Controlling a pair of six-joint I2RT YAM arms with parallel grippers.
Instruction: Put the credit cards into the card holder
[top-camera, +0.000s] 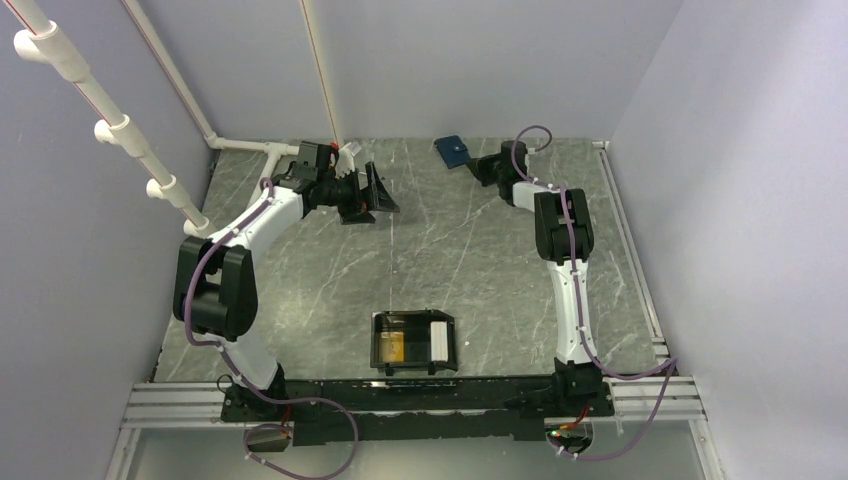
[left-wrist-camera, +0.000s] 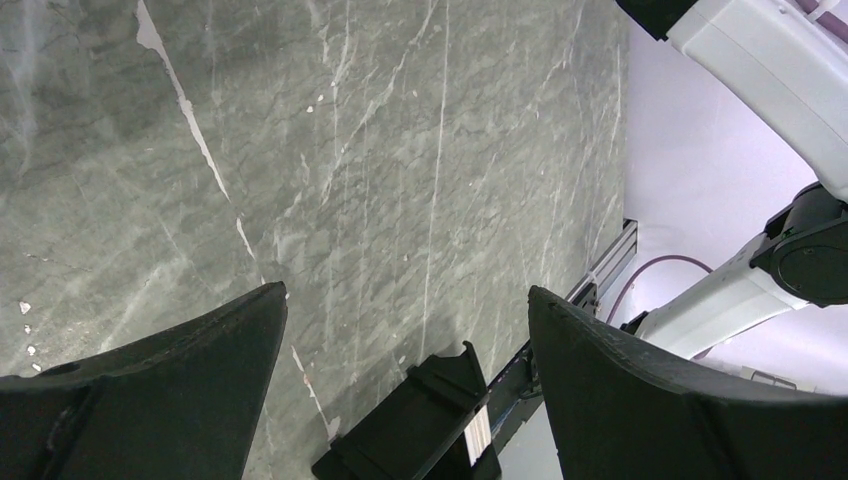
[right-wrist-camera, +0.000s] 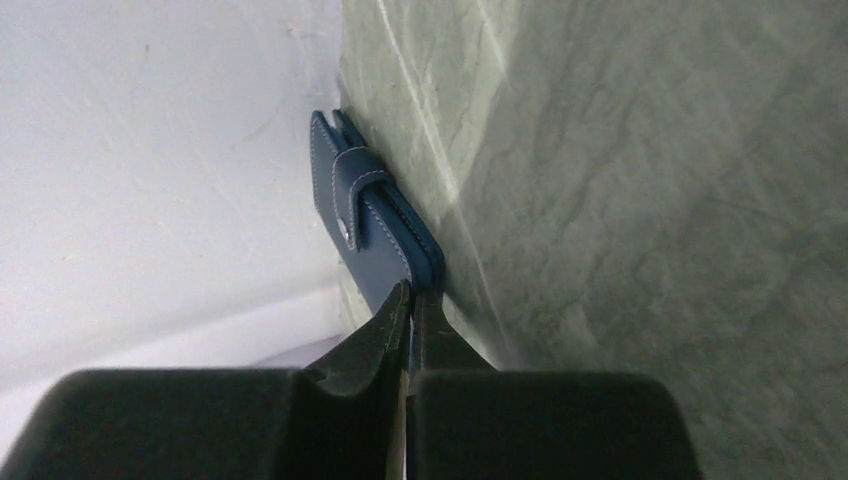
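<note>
The navy card holder (top-camera: 451, 151), closed by a snap strap, lies at the table's back edge. Against its near corner, my right gripper (top-camera: 472, 168) is shut. In the right wrist view the fingertips meet at the corner of the holder (right-wrist-camera: 378, 225); whether they pinch any of it is unclear. My left gripper (top-camera: 380, 205) stands open over the back left of the table, and bare tabletop and part of the black tray show between its fingers. Yellow cards (top-camera: 392, 347) and white cards (top-camera: 439, 341) sit in a black tray (top-camera: 413, 315) at the front.
Bare grey table (top-camera: 450, 250) stretches between the arms and the tray. The back wall (top-camera: 500, 70) rises right behind the card holder. White pipes (top-camera: 160, 60) stand at the left, near the left arm.
</note>
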